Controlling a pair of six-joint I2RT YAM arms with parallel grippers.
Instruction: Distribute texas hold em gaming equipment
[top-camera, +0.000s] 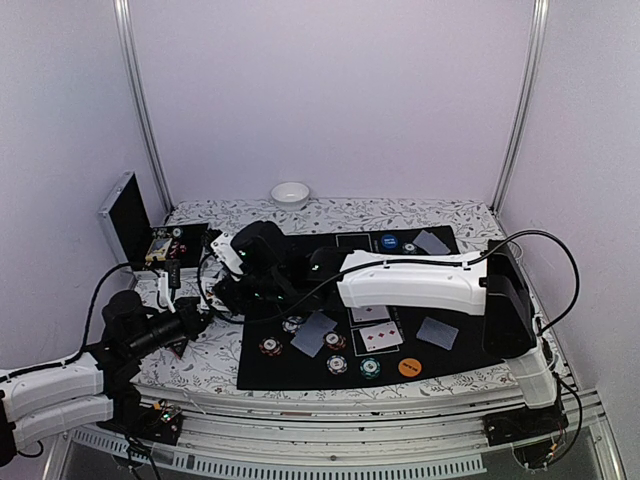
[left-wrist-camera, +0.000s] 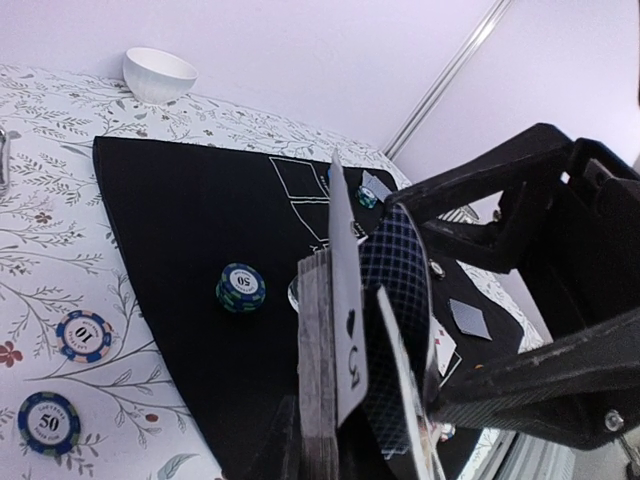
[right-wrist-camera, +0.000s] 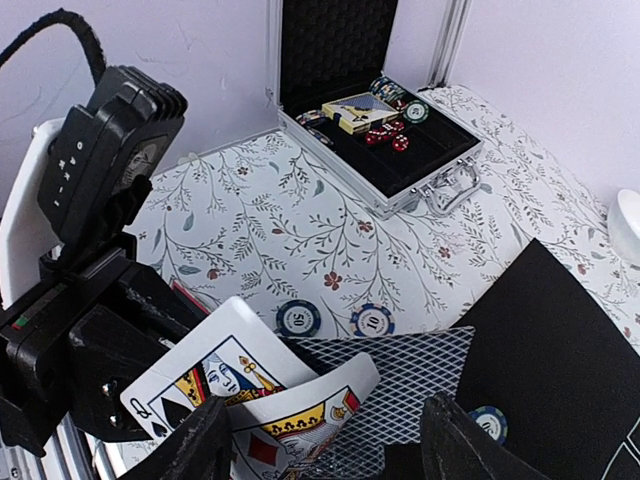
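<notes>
A deck of playing cards (left-wrist-camera: 318, 360) stands on edge, with my left gripper (top-camera: 203, 312) shut on it; its fingertips are mostly hidden. A few cards splay away from the deck: a five of spades, a blue-backed card, and, in the right wrist view, a queen of spades (right-wrist-camera: 215, 375) and a king of diamonds (right-wrist-camera: 300, 425). My right gripper is open, its fingers (right-wrist-camera: 197, 445) spread on either side of the splayed cards. Face-up cards (top-camera: 380, 336) and face-down cards (top-camera: 437, 332) lie on the black mat (top-camera: 265, 365).
Chip stacks (top-camera: 370, 368) and an orange disc (top-camera: 410, 368) sit on the mat. Two loose chips (right-wrist-camera: 298, 318) lie on the white cloth. An open case (right-wrist-camera: 385, 150) with chips, dice and a card box is at the left; a white bowl (top-camera: 290, 194) stands behind.
</notes>
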